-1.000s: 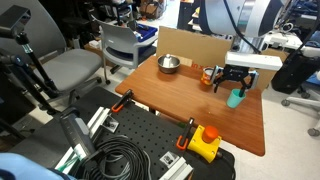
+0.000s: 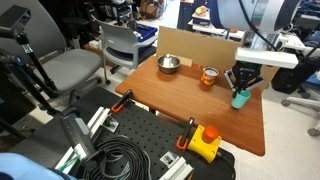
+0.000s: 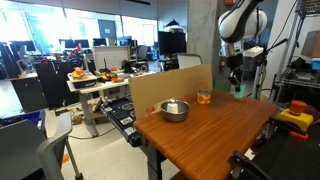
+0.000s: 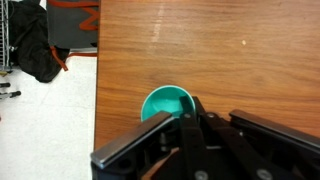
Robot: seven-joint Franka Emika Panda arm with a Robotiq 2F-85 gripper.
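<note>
A teal cup is at the right side of the wooden table in exterior view 1. My gripper is over it, pointing down, with the fingers at the cup's rim. From the wrist view I look down into the round mouth of the cup, and the dark gripper covers its lower right edge. The fingers are shut on the cup's wall. Whether its base touches the table cannot be told for sure.
An orange can and a metal bowl stand toward the back of the table. A yellow tool with an orange-red top is at the front edge. A cardboard panel lines the back. The table's middle is clear.
My gripper was already over the cup's rim, and is now shut on it. The cup has shifted slightly right.
</note>
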